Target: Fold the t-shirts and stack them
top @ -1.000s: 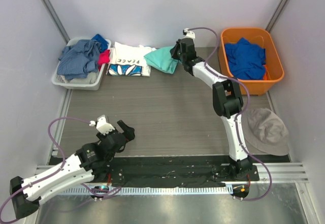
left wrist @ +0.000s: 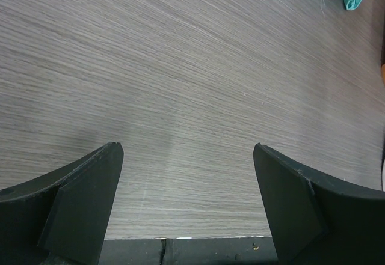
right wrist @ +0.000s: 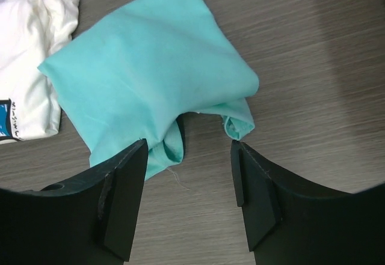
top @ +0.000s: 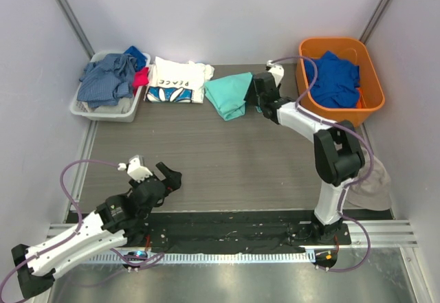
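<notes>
A teal shirt [top: 229,94], folded small with a raised, uneven near edge, lies at the back middle of the table. The right wrist view shows the same teal shirt [right wrist: 150,54] beyond the fingers, with nothing between them. My right gripper is part open, just off the shirt's right side. A folded white shirt [top: 177,81] with a blue print lies to the left, close beside the teal one. Over the bare front left of the table, my left gripper [top: 163,179] stands open and empty, its fingers [left wrist: 90,199] wide apart.
A white basket [top: 104,117] of mixed clothes stands at the back left. An orange bin [top: 375,86] holding blue cloth [top: 333,83] is at the back right. A grey-beige cap [top: 364,179] lies at the right edge. Mid-table is clear.
My right gripper has moved right and toward the front, and its arm has swung right. The teal shirt has shifted slightly right and forward. The left arm stays almost still.
</notes>
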